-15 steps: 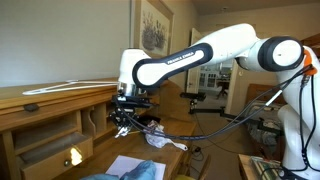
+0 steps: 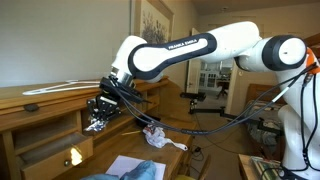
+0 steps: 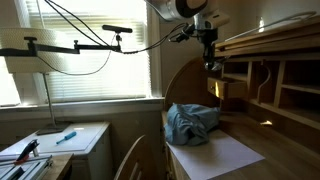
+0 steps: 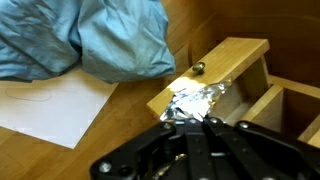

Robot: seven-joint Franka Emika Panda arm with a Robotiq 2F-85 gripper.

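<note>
A crumpled silvery wrapper (image 4: 195, 101) hangs from the tips of my gripper, which is shut on it. In exterior view 1 the wrapper (image 2: 97, 125) dangles below my gripper (image 2: 99, 113), in front of the wooden cubbies. Seen from the wrist, it lies over the front edge of a small wooden drawer (image 4: 225, 66) with a round knob (image 4: 197, 68). That drawer stands pulled out, and part of its inside shows beside the wrapper. The wrapper appears above the drawer, though the exact height cannot be told.
A blue cloth (image 3: 190, 124) lies bunched on the desk beside a white sheet of paper (image 3: 218, 156). Farther along the desk sits a crumpled white item (image 2: 155, 137). Wooden cubby dividers (image 4: 265, 110) stand close beside the drawer.
My gripper has moved left in exterior view 1, toward the open drawer, and the wrapper has travelled with it. The cloth and paper have stayed in place.
</note>
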